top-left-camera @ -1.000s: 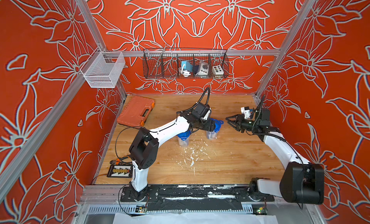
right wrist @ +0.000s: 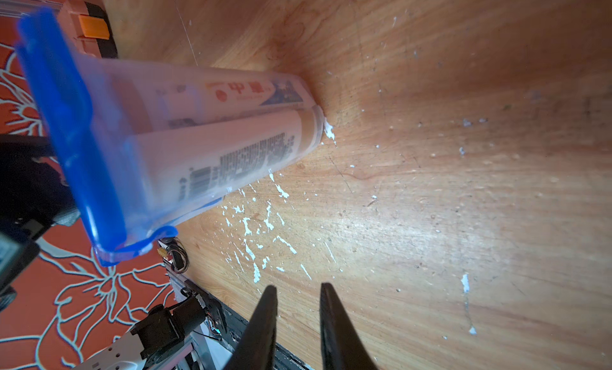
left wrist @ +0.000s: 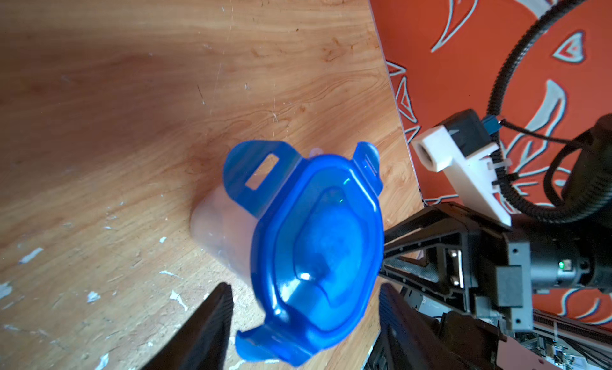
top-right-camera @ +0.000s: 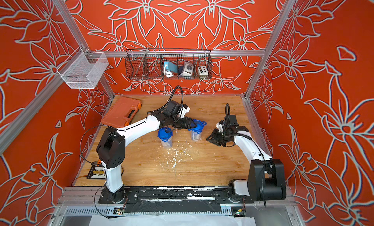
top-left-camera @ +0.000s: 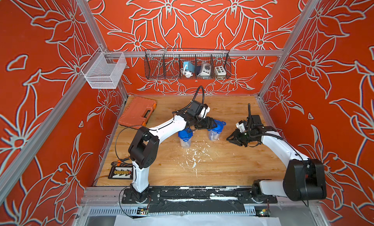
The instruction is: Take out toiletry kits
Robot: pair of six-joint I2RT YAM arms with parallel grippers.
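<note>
Two clear cups with blue lids stand on the wooden table, the left one (top-left-camera: 185, 142) and the right one (top-left-camera: 213, 136). Behind the right cup's wall (right wrist: 216, 159), a white tube with a barcode and a printed item show. My left gripper is open at the right cup's blue lid (left wrist: 325, 242); the lid's lower end lies between its fingertips, not clamped. To the right of that cup is my right gripper, apart from it. Its fingers are drawn close together, shut but for a narrow gap, and nothing shows between them.
An orange case (top-left-camera: 134, 112) lies at the back left. White flakes (top-left-camera: 193, 157) are scattered in front of the cups. A wire basket (top-left-camera: 187, 65) with several items hangs on the back wall, and a white basket (top-left-camera: 103, 74) at left. The table's front right is clear.
The left gripper has shifted slightly left over the cups. My right gripper has come forward and a little left, and its fingers have closed in. Both cups stay standing.
</note>
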